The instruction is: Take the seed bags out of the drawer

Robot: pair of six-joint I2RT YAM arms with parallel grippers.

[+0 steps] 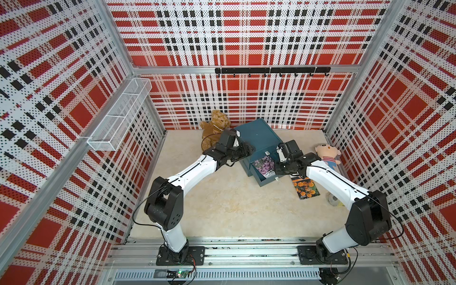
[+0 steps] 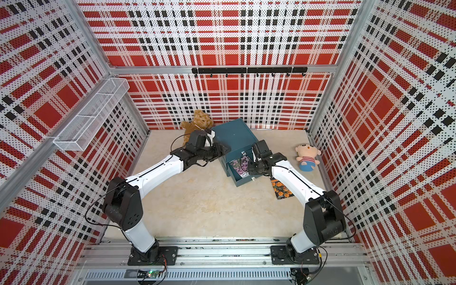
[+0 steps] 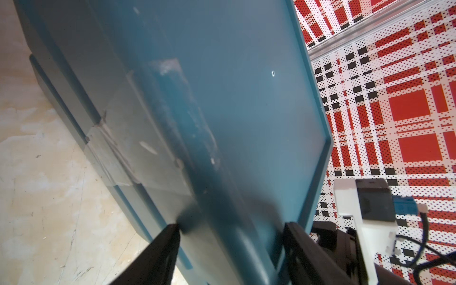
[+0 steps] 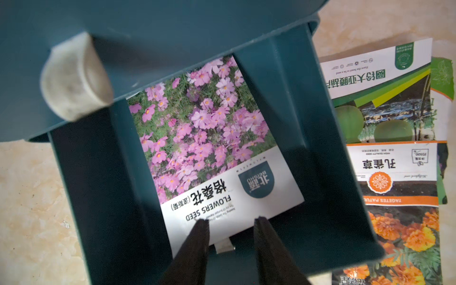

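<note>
A seed bag with pink flowers (image 4: 204, 137) lies in the pulled-out drawer (image 4: 327, 190) of the blue cabinet (image 3: 228, 61). My right gripper is over the bag's white end, near the drawer's front. Its fingers (image 4: 192, 247) have a narrow gap between them; whether they touch the bag is unclear. My left gripper is part open, its fingers (image 3: 159, 254) on either side of a cabinet edge. Outside the drawer, an orange marigold bag (image 4: 399, 223) and a green-striped bag (image 4: 380, 90) rest on the table to the right.
The cabinet has a pale catch (image 4: 78, 78) above the open drawer. A brown teddy bear (image 1: 217, 119) sits behind my left gripper, and a pink doll (image 2: 307, 156) lies at the right. The front of the table (image 1: 228, 209) is bare.
</note>
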